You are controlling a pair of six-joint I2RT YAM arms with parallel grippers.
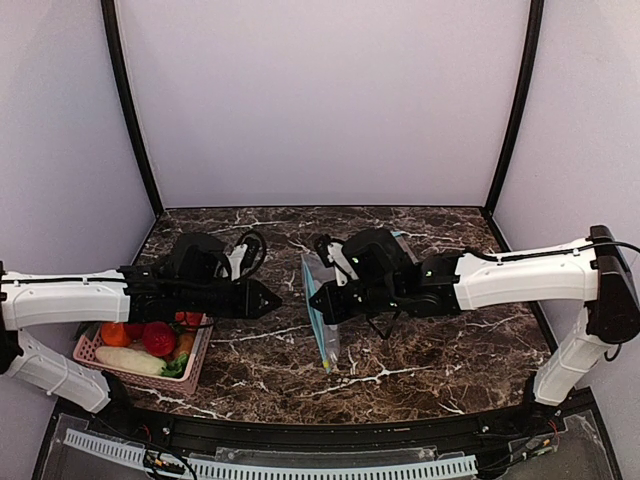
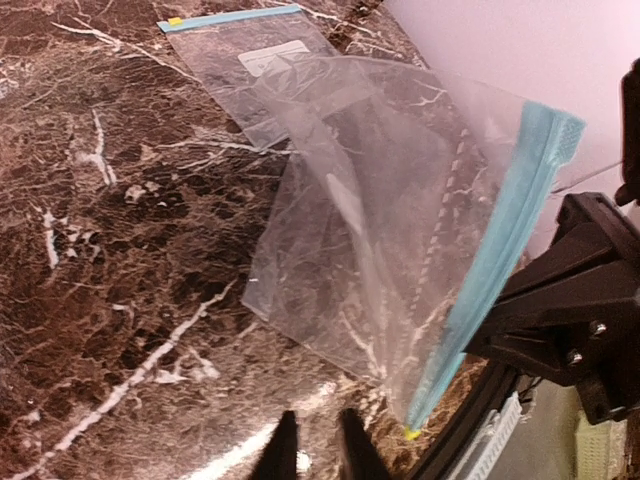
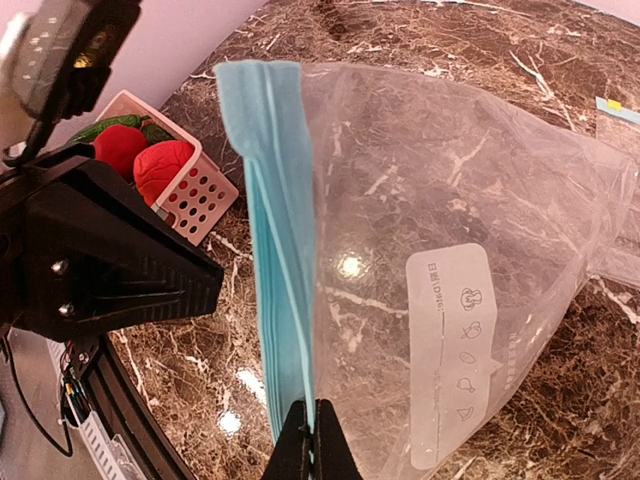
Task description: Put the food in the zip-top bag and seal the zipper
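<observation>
A clear zip top bag [image 3: 375, 270] with a blue zipper strip [image 2: 490, 270] hangs upright from my right gripper. That gripper is shut on the strip, as the right wrist view shows. Facing it, my left gripper [image 1: 278, 302] stands apart from the bag; in the left wrist view its fingertips [image 2: 285, 445] are parted with only tabletop between them. The bag looks empty, and its two zipper sides lie close together at the right gripper. Food, including a red vegetable [image 1: 158, 339] and a white one [image 1: 120, 360], sits in the pink basket [image 1: 160, 383].
A second clear bag with a blue strip [image 2: 230, 17] lies flat on the marbled table, behind the held one. The left arm passes over the basket's back part. Bare table [image 1: 290, 375] lies in front of the grippers.
</observation>
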